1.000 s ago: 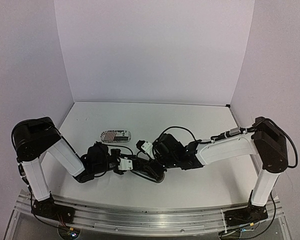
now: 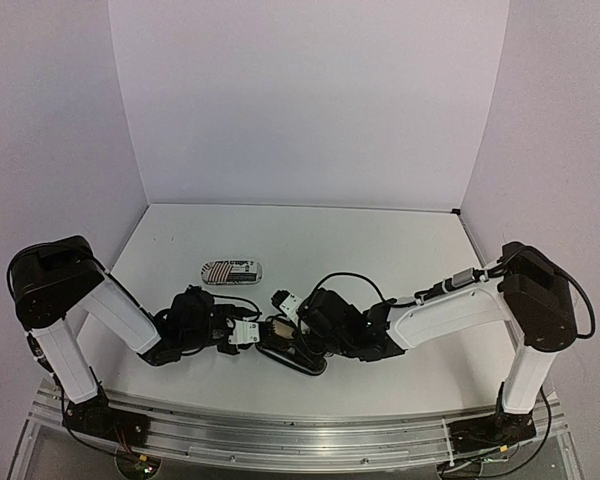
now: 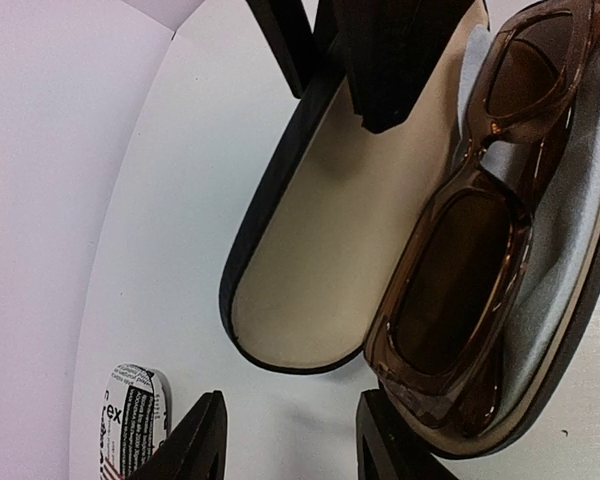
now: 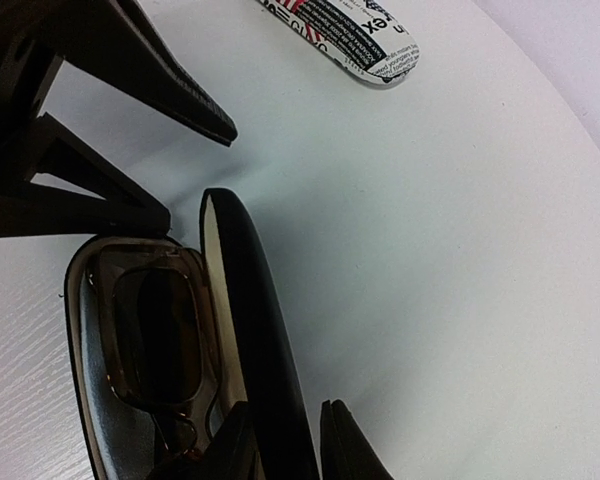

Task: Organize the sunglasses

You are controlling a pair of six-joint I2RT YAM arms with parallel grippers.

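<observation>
A dark glasses case (image 2: 292, 362) lies opened at the front middle of the table, between both grippers. Brown sunglasses (image 3: 458, 275) rest in its grey-lined base, frame upward. The cream-lined lid (image 3: 325, 250) stands raised beside them. In the right wrist view the black outside of this lid (image 4: 260, 330) runs up between the fingers of my right gripper; how firmly they press on it is unclear. Just past the case's end, my left gripper is open with nothing between its fingers, one fingertip (image 4: 145, 215) very near the base's rim.
A second case (image 2: 232, 272), printed black, white and red, lies closed behind the left arm. The table's back and right areas (image 2: 420, 250) are clear. Both grippers are close together over the case.
The cream inside of the lid now shows from above, where the case looked darker before. My left gripper has shifted slightly left; the right gripper and the case have come slightly toward the front.
</observation>
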